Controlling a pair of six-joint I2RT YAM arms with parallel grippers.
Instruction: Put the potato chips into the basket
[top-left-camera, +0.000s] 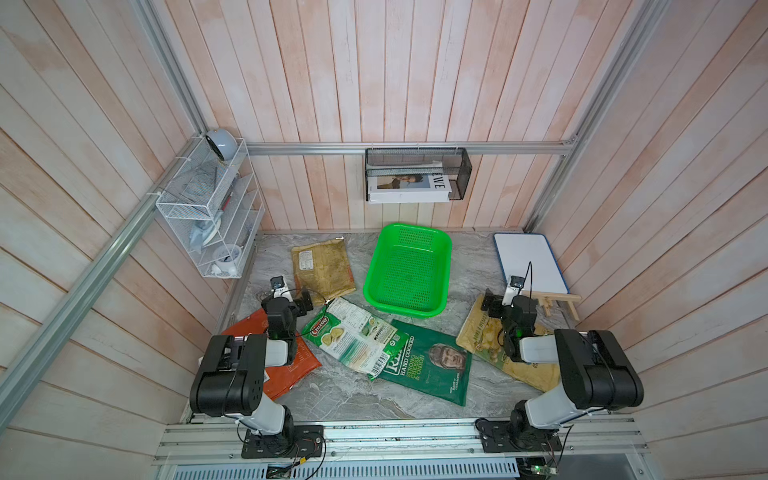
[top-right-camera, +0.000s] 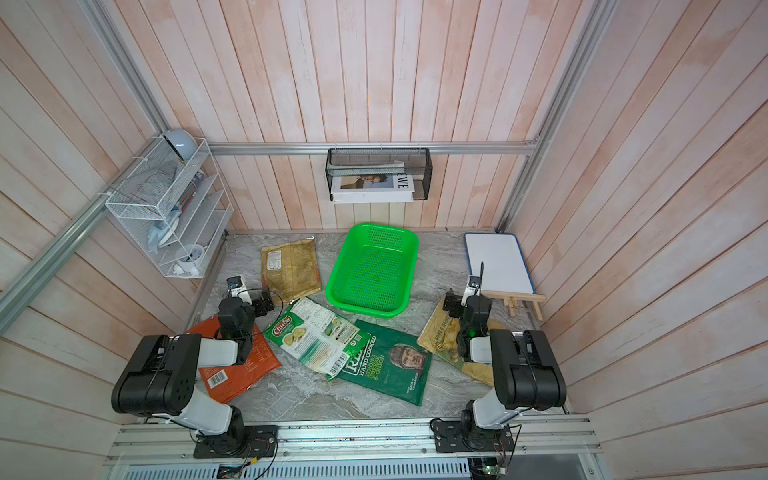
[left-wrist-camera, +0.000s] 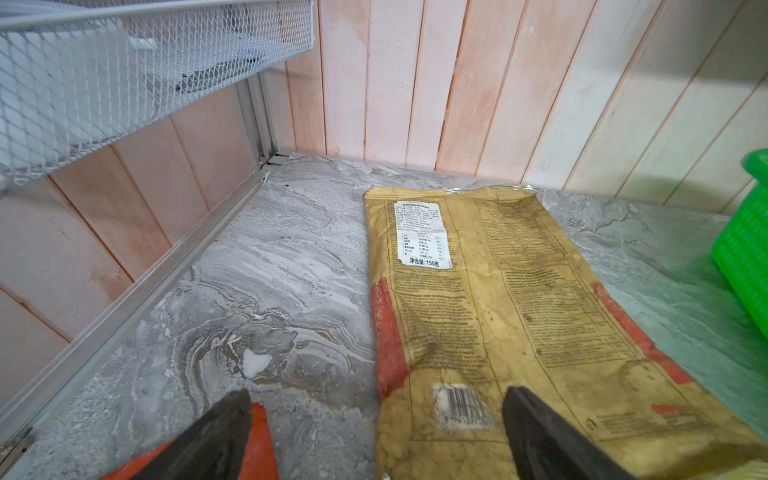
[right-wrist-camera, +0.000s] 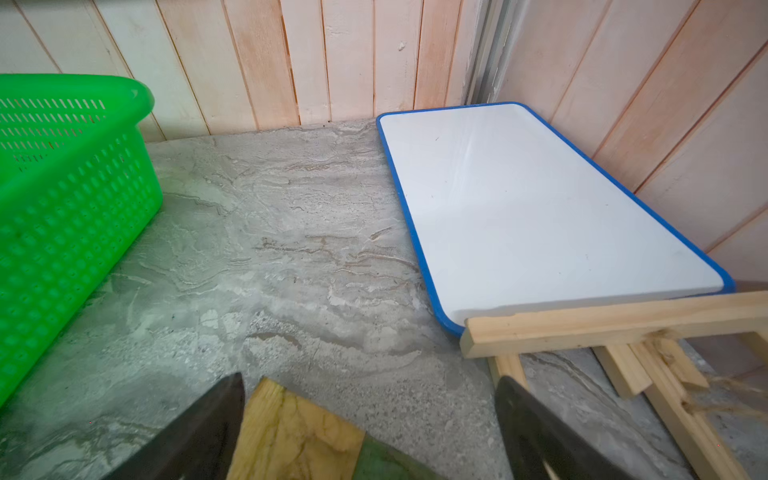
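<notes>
An empty green basket stands at the middle back of the table. Flat chip bags lie around it: a brown-gold bag at the back left, an orange-red bag under the left arm, a white-green bag at centre left, a dark green bag partly beneath it, and a yellow bag under the right arm. My left gripper is open above the table, facing the brown-gold bag, with nothing held. Open and empty too, my right gripper hovers over the yellow bag's corner.
A whiteboard with a blue rim and wooden easel lies at the back right. White wire shelves stand on the left, above the table. A mesh rack with magazines hangs on the back wall. Bare tabletop flanks the basket's right side.
</notes>
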